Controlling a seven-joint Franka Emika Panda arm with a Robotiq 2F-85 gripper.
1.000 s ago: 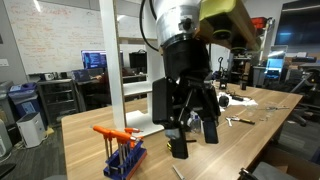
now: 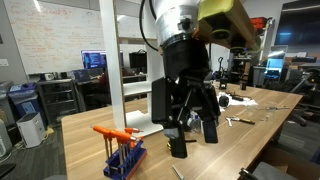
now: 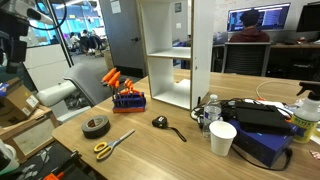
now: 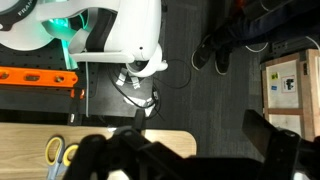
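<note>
My gripper [image 2: 193,137] hangs in the foreground of the first exterior view, its two dark fingers well apart and nothing between them. In the wrist view the fingers [image 4: 272,148] stand at opposite sides, also wide apart, over the table's edge and the floor. The second exterior view catches only part of the gripper at the upper left, away from the tabletop things. A rack of orange-handled tools [image 3: 122,90] stands on the wooden table [image 3: 150,155]. Scissors [image 3: 113,146] and a black tape roll [image 3: 95,127] lie closer to the near edge.
A black tape measure with a strap [image 3: 168,125] lies mid-table. Right of it stand a clear bottle [image 3: 211,112], a white cup [image 3: 222,138] and a blue box [image 3: 262,146] under a black case. A white shelf [image 3: 172,92] rises behind. The front middle of the table is bare.
</note>
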